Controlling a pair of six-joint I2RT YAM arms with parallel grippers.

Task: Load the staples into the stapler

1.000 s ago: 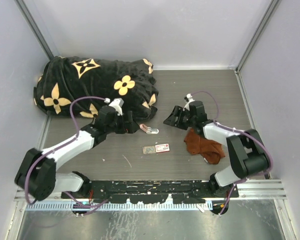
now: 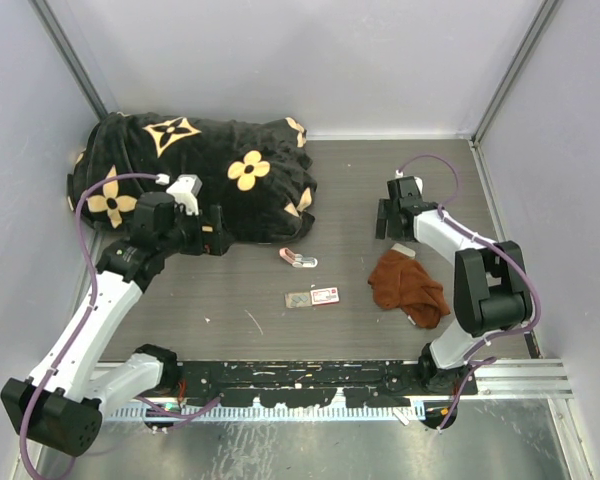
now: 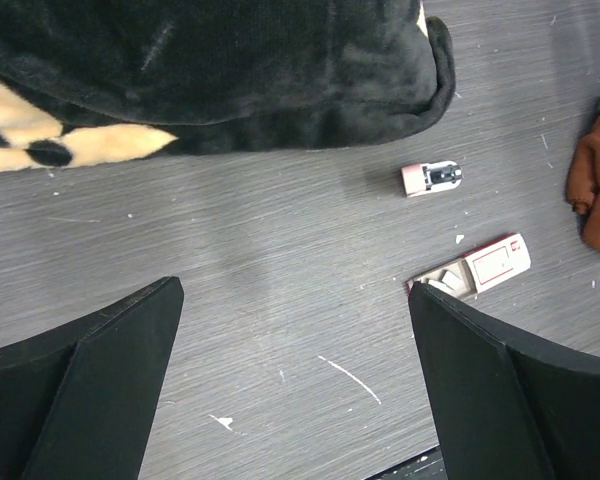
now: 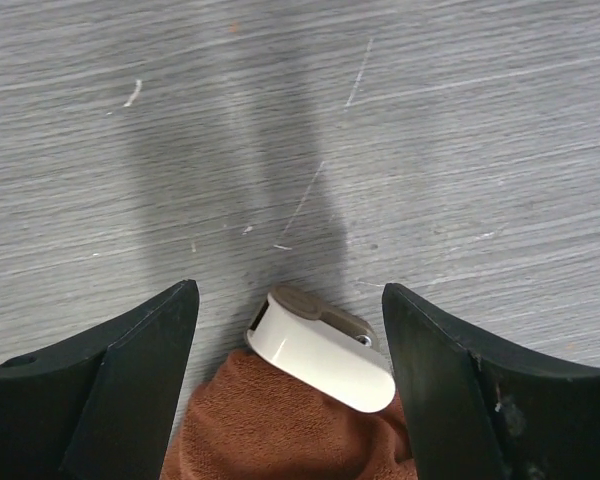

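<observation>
A small pink-and-white stapler (image 2: 298, 259) lies on the table centre; its pink part stands at an angle to the white part. It also shows in the left wrist view as a stapler (image 3: 431, 178) seen from above. Below it rests the staple box (image 2: 324, 296), its tray part exposed, with pale staples (image 3: 445, 281) inside. My left gripper (image 2: 216, 231) hangs open and empty, left of the stapler. On the right, my right gripper (image 2: 383, 220) is open above the table, nothing between its fingers.
A crumpled brown cloth (image 2: 410, 289) lies at right, with a white curved object (image 4: 323, 362) at its far edge. A dark plush blanket (image 2: 195, 175) with cream flowers fills the back left. The middle of the table is mostly clear.
Both arms have drawn apart from the middle, the left to the left and the right to the right. The stapler, staple box and cloth have not moved.
</observation>
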